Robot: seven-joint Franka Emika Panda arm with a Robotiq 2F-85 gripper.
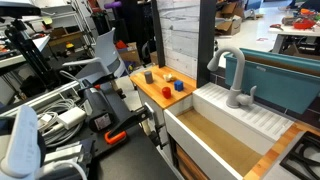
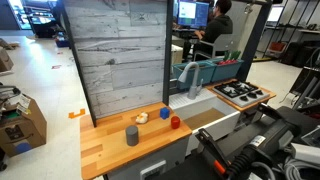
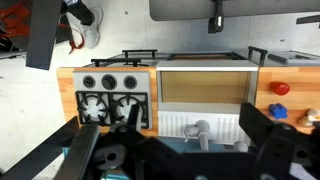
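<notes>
On the wooden counter (image 2: 95,150) stand a grey cup (image 2: 132,136), a small red object (image 2: 175,122), a blue object (image 2: 164,113) and a small yellowish object (image 2: 143,118). From above, the wrist view shows the red object (image 3: 279,88) and blue object (image 3: 279,110) near its right edge. My gripper is open, its two dark fingers wide apart at the lower left and lower right. Nothing shows between them except the white sink area beyond. The grey cup is not visible in the wrist view.
A white sink (image 1: 202,142) with a tall grey faucet (image 1: 236,80) adjoins the counter. The stove (image 3: 112,97) lies on the sink's other side. A teal bin (image 1: 270,80) and an upright plank panel (image 2: 125,60) stand behind. Cables (image 1: 60,120) lie by the arm base.
</notes>
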